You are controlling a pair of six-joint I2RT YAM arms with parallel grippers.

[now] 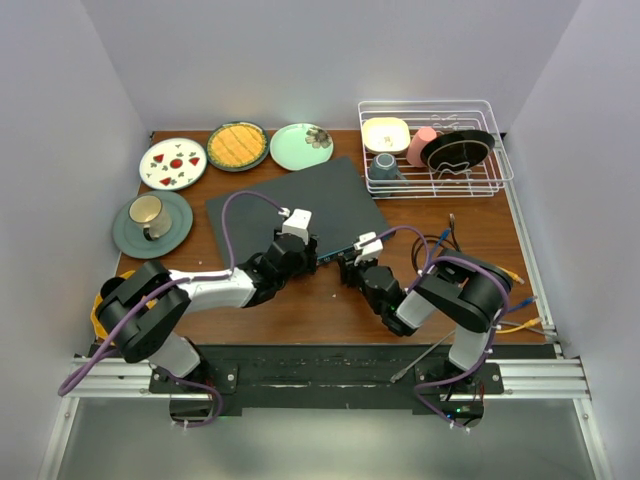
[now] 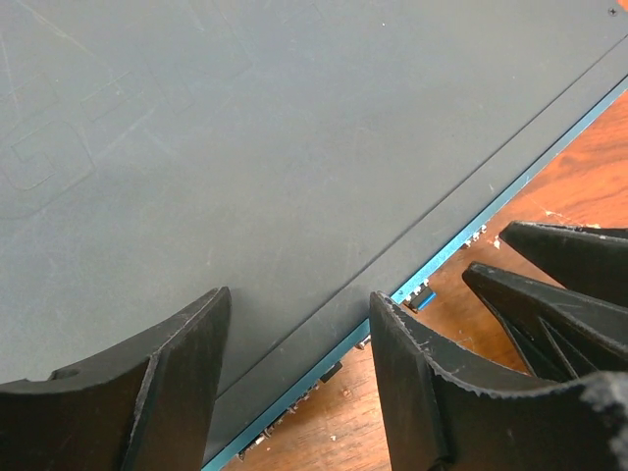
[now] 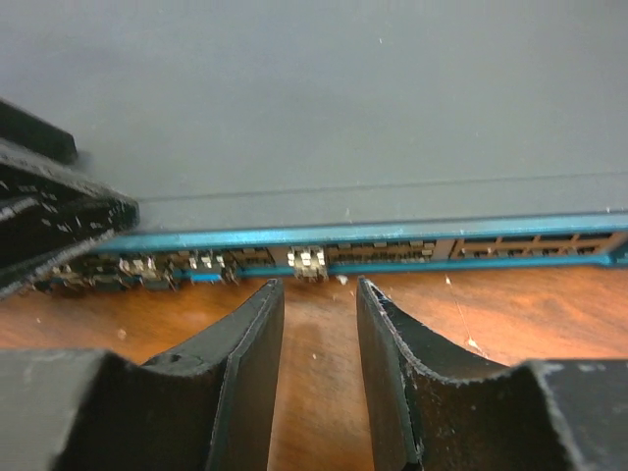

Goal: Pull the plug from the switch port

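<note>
The dark grey switch [image 1: 300, 200] lies flat, its port strip [image 3: 442, 250] facing the front. In the right wrist view a small clear plug [image 3: 308, 261] sits in the strip, just beyond my right gripper, whose fingers are parted a little with nothing visible between them. My left gripper stands open above the switch's front edge. In the left wrist view, the right gripper's fingers show at the right, near a blue connector piece [image 2: 422, 298] on the strip.
Plates [image 1: 301, 140], a mug [image 1: 147, 209] on a plate and a wire dish rack [image 1: 480, 185] line the back and left. Loose cables [image 1: 515, 325] lie at the right. Bare wood shows in front of the switch.
</note>
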